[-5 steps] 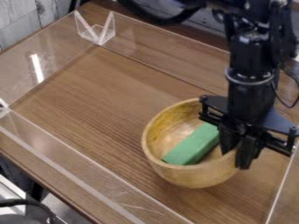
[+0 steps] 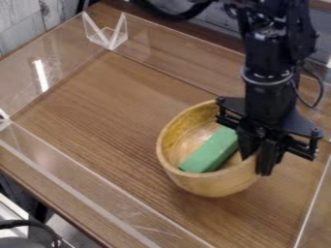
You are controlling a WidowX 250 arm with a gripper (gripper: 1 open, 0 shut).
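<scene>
A tan wooden bowl tilts on the right-centre of the wooden table, a green block lying inside it. My black gripper comes down from the upper right and is shut on the bowl's right rim; its fingertips are partly hidden by the gripper body and the rim.
The table is mostly clear to the left and front. A small clear plastic object stands near the back left. Black cable runs behind the arm on the right.
The gripper and bowl have moved slightly back, away from the camera, with the bowl still held and the green block inside.
</scene>
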